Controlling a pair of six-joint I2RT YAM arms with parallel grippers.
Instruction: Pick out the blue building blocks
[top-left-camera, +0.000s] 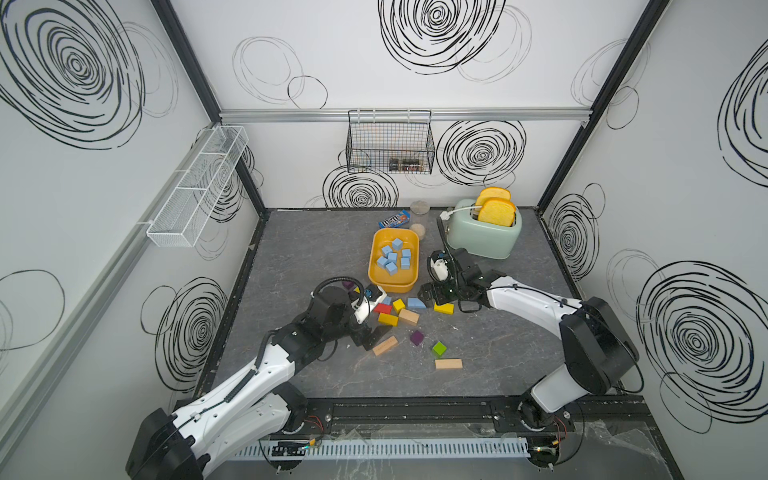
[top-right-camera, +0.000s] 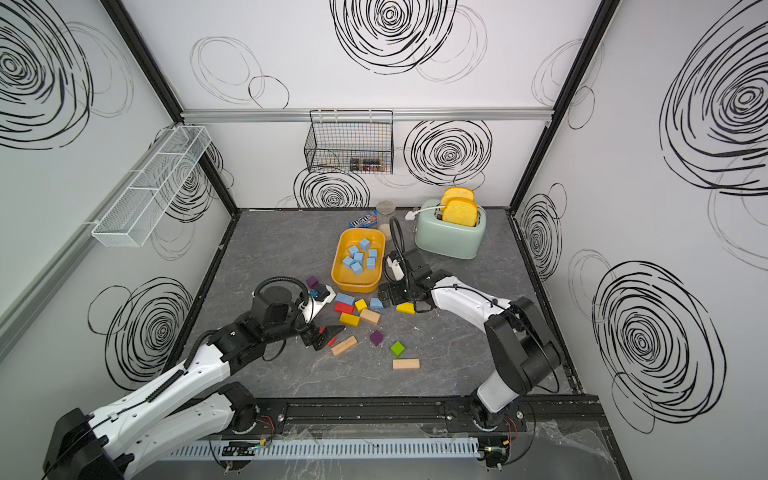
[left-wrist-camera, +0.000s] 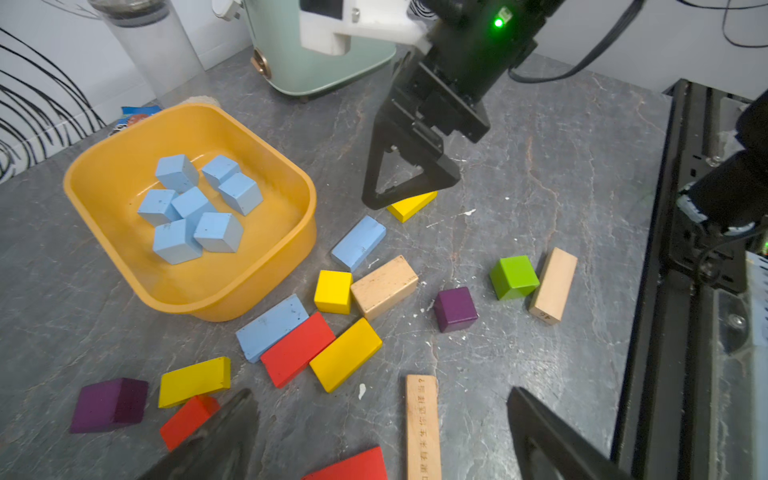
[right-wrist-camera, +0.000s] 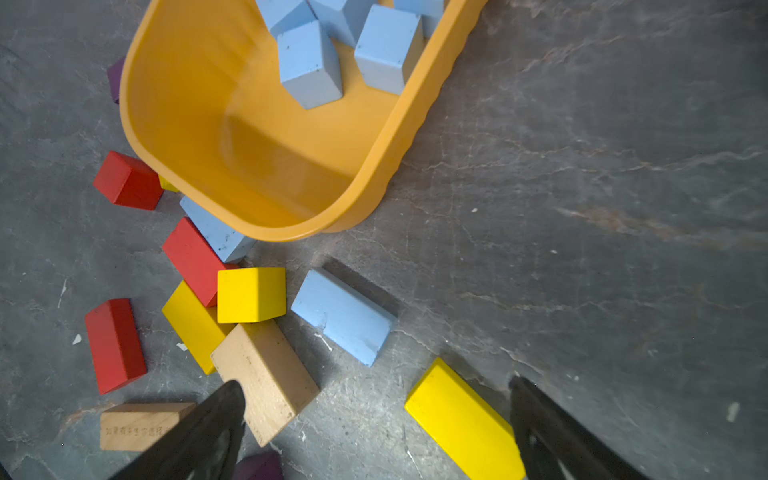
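Note:
Two long blue blocks lie on the table near the yellow bin (left-wrist-camera: 302, 232). One blue block (right-wrist-camera: 344, 314) lies by itself, with a wooden block and a yellow cube to its left in the right wrist view. Against a red block rests the other blue block (left-wrist-camera: 272, 326), close to the bin's wall. Inside the bin sit several blue cubes (left-wrist-camera: 217, 232). My right gripper is open above the table, nothing between its fingers; the lone blue block lies ahead of it. Also open and empty, my left gripper hovers over the front-left blocks.
Several red, yellow, purple, green and wooden blocks (left-wrist-camera: 385, 286) crowd the table before the bin. A pale green toaster (top-left-camera: 485, 233) stands back right. The table left of the bin is clear. Both arms hang close to the block cluster.

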